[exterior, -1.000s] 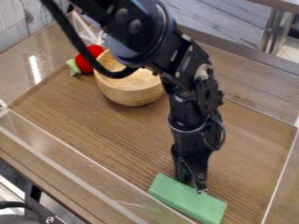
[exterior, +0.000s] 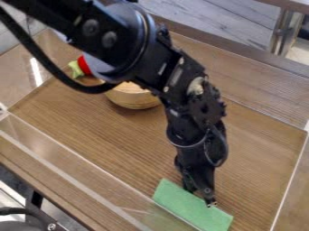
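My gripper [exterior: 200, 189] reaches down at the lower right of the camera view, its fingertips at the upper edge of a flat green rectangular object [exterior: 191, 209] near the front edge of the wooden table. The gripper looks shut; whether anything thin is between its fingertips is hidden.
A wooden bowl [exterior: 135, 99] stands at the back left, partly behind the arm, with a red and green object [exterior: 79, 67] beside it. The table's middle left [exterior: 97, 135] is clear. A clear rim runs along the left and front.
Over the last second the arm has shifted slightly, its upper part moving left over the bowl. The green object has stayed in about the same place.
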